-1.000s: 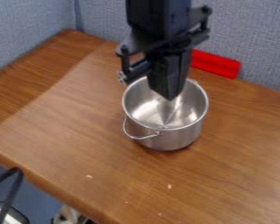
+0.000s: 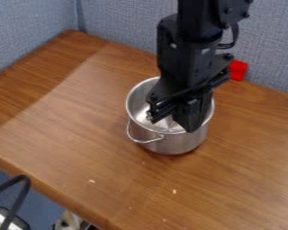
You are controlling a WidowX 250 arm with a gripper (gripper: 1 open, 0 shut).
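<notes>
A steel pot (image 2: 157,144) with a thin wire handle stands on the wooden table (image 2: 75,117) near the middle of the view. My black gripper (image 2: 180,111) hangs over the pot, its lower end reaching down to the pot's opening and covering much of the inside. Whether anything is between its fingers cannot be made out, and the fingers are hard to see.
A red object (image 2: 238,70) lies at the back right, partly behind the gripper. Black cables (image 2: 14,202) are at the lower left, past the table's edge. The left and front right of the table are clear.
My gripper has moved down from high in front of the camera to the pot's opening, where it looks smaller. The pot stands in the same place.
</notes>
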